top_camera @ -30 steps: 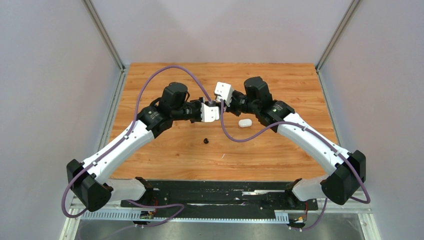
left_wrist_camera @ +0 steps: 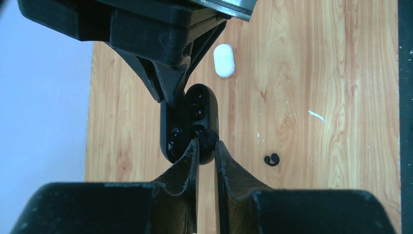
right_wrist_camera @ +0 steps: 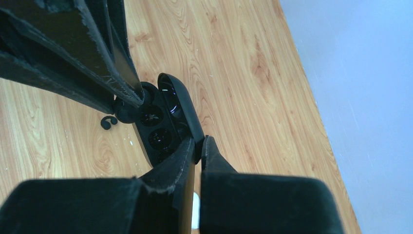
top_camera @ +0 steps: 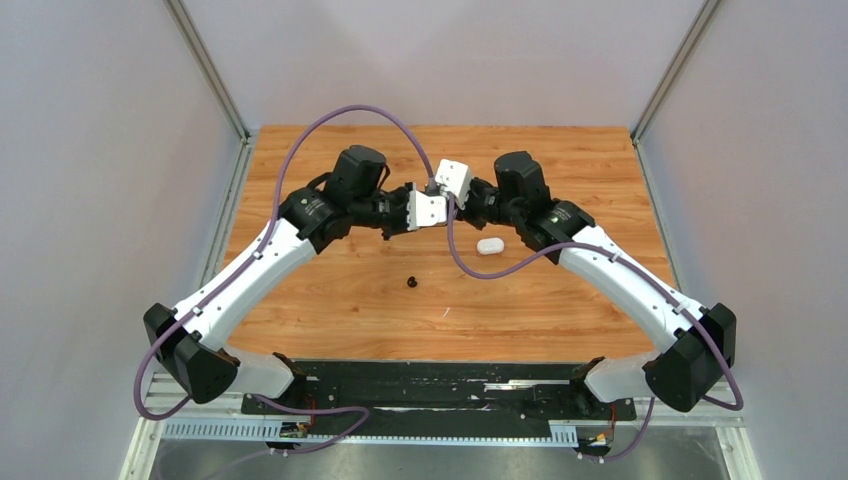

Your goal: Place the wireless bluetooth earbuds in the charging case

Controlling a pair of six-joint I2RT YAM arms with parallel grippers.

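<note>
The open black charging case (right_wrist_camera: pixel 184 107) hangs in the air between both grippers, held by my right gripper, which is shut on its edge. My left gripper has a dark earbud (right_wrist_camera: pixel 125 111) at its fingertips, pressed at one end of the case's row of wells; whether it is seated, I cannot tell. A second black earbud (top_camera: pixel 412 282) lies on the table below. In the top view the grippers meet at the middle, hiding the case.
A white oblong object (top_camera: pixel 490 245) lies on the table right of centre. The rest of the wooden table (top_camera: pixel 430 320) is mostly clear.
In the top view both arms have shifted slightly toward the back and right, the left one more, with the two grippers still meeting.
</note>
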